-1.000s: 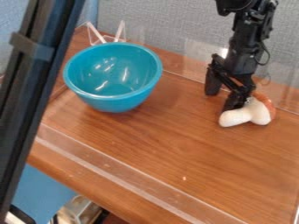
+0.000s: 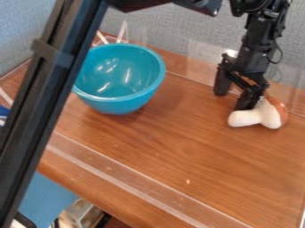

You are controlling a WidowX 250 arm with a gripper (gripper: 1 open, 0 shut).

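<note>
My black gripper (image 2: 236,92) hangs low at the right of the wooden table, open, with its fingertips just over and beside a white toy mushroom with an orange cap (image 2: 266,114), which lies on its side. One fingertip appears to touch or overlap the white stem; contact is hard to tell. A turquoise bowl (image 2: 119,83) sits to the left of the gripper.
A clear low barrier runs along the back, before a grey wall. My own black arm crosses the left side. The front and middle of the wooden table (image 2: 179,169) are clear.
The gripper has shifted very slightly to the right. The bowl looks unchanged, but the mushroom has shifted very slightly to the right.
</note>
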